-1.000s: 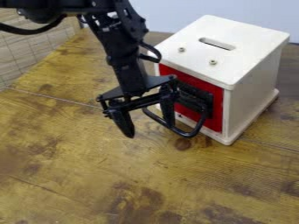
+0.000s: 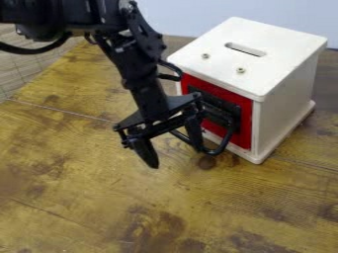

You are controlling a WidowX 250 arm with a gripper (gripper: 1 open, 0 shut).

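The black robot arm comes down from the top left, with its gripper (image 2: 169,139) low over the wooden floor, just left of a white box (image 2: 286,99) with a red front panel (image 2: 238,105). Its fingers are apart, with nothing seen between them. A black handle loops out from the dark part on the red panel. The box has a slot and two small knobs on its top.
The wooden surface (image 2: 106,208) is clear at the front and left. A pale tiled area lies at the upper left, and a pale wall stands behind the box.
The gripper has moved down from its place a second ago, and the arm leans slightly further left at its upper part. The box has not moved.
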